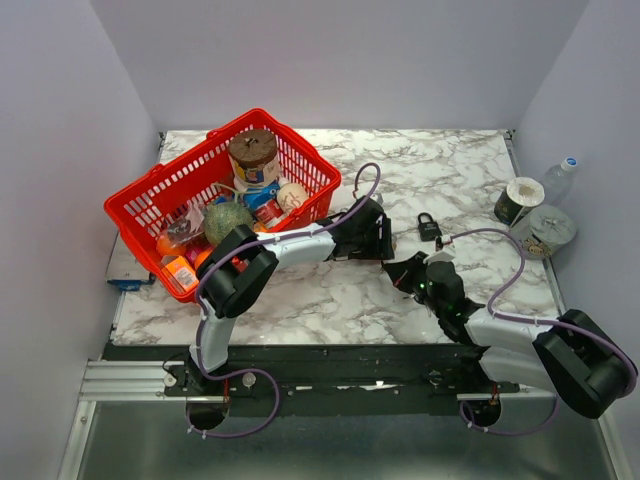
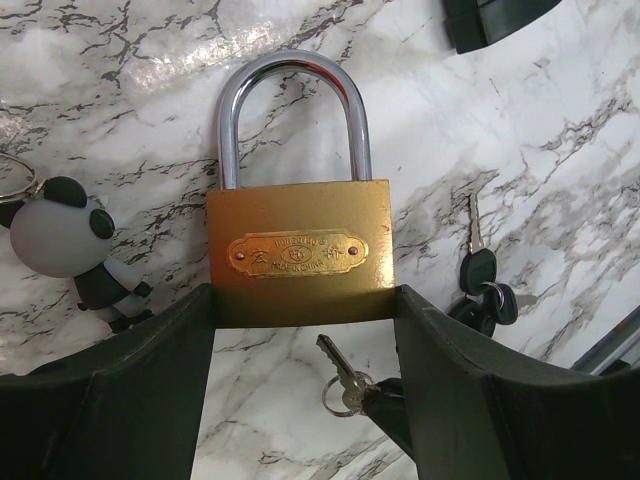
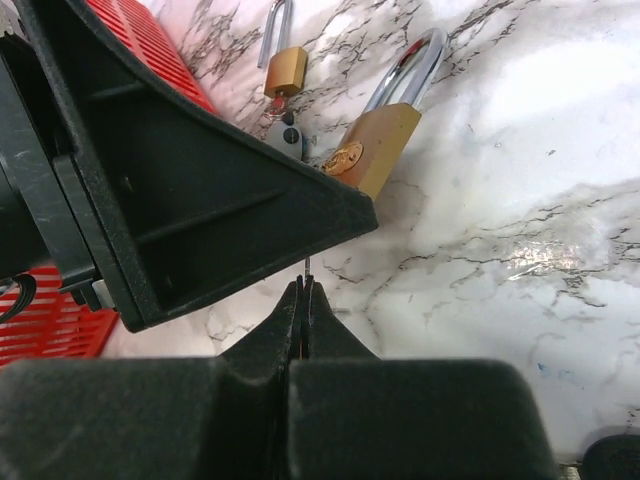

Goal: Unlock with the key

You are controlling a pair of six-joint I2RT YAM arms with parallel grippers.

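Note:
A brass padlock (image 2: 300, 255) is clamped between the fingers of my left gripper, its steel shackle (image 2: 292, 62) pointing away and both legs meeting the body. Just below the lock's lower edge in the left wrist view, a small key (image 2: 341, 362) with a ring points obliquely toward it, apart from it in that view. My right gripper is shut, and the thin key blade (image 3: 308, 266) protrudes from its fingertips toward the padlock (image 3: 375, 145). A left finger hides the lock's underside in the right wrist view, so the keyhole does not show.
On the marble table lie a panda figure (image 2: 75, 235), black-headed keys (image 2: 478, 270), a smaller brass padlock (image 3: 286, 72) and a black padlock (image 1: 429, 227). A red basket (image 1: 320, 180) stands left; tins (image 1: 519, 200) stand at right.

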